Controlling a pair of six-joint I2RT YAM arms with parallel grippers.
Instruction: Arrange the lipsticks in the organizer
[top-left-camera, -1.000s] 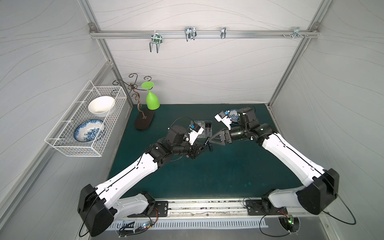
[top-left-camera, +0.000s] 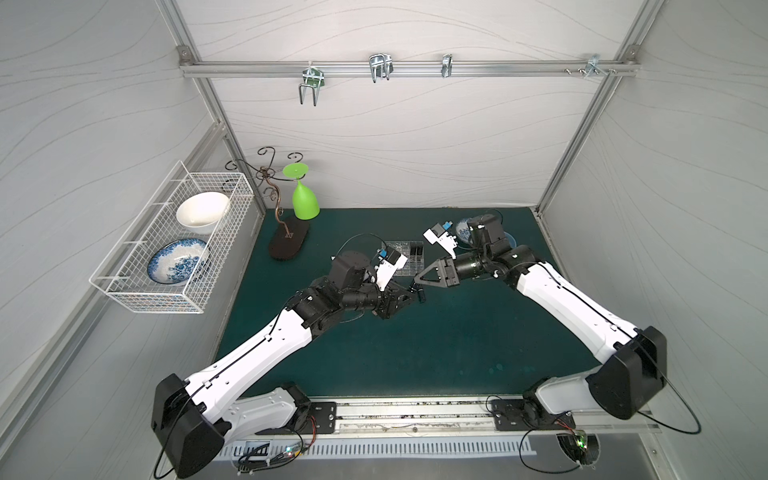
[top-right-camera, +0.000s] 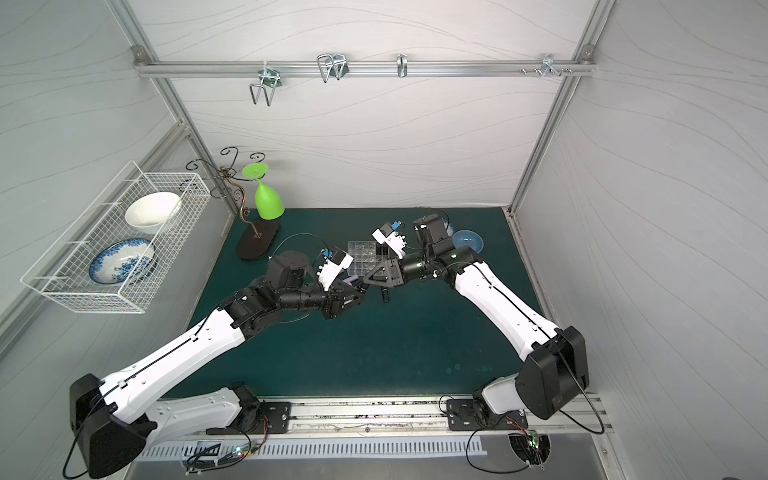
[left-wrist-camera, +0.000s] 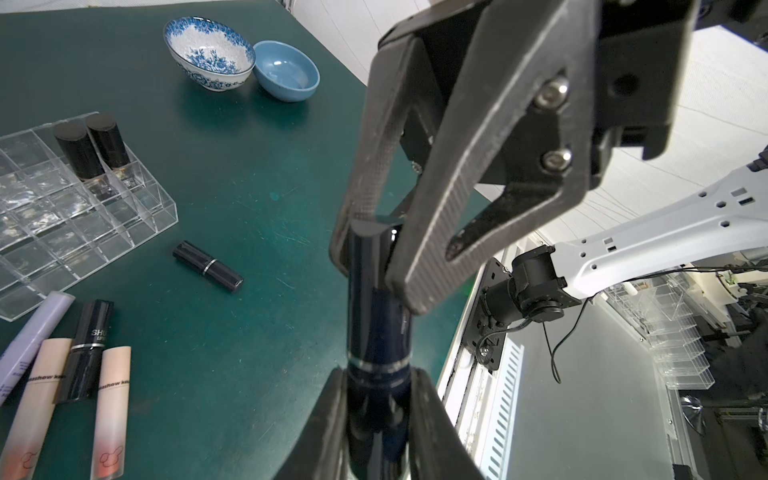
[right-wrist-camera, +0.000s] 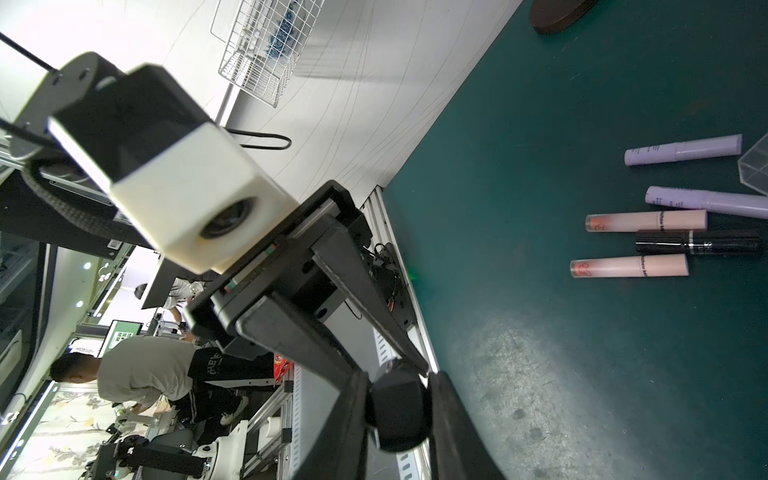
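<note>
In the left wrist view a glossy black lipstick (left-wrist-camera: 380, 320) stands on end in that picture, held between both hands. My left gripper is shut on its lower part; my right gripper is shut around its top end. From the right wrist, the lipstick's black end (right-wrist-camera: 398, 408) sits between the right fingers. The clear organizer (left-wrist-camera: 104, 232) holds two black lipsticks (left-wrist-camera: 77, 148) at one corner. Another black lipstick (left-wrist-camera: 206, 265) lies on the table beside it. Lilac tubes (right-wrist-camera: 684, 150), pink tubes (right-wrist-camera: 629, 266) and a black one (right-wrist-camera: 700, 242) lie close together.
A patterned bowl (left-wrist-camera: 209, 54) and a plain blue bowl (left-wrist-camera: 286, 72) stand at the table's back right. A dark-based metal stand (top-left-camera: 289, 239) carries a green goblet (top-left-camera: 305, 200) at the back left. The front of the green table (top-left-camera: 416, 352) is clear.
The right arm moved slightly left. The left arm has stayed nearly still, keeping its grip.
</note>
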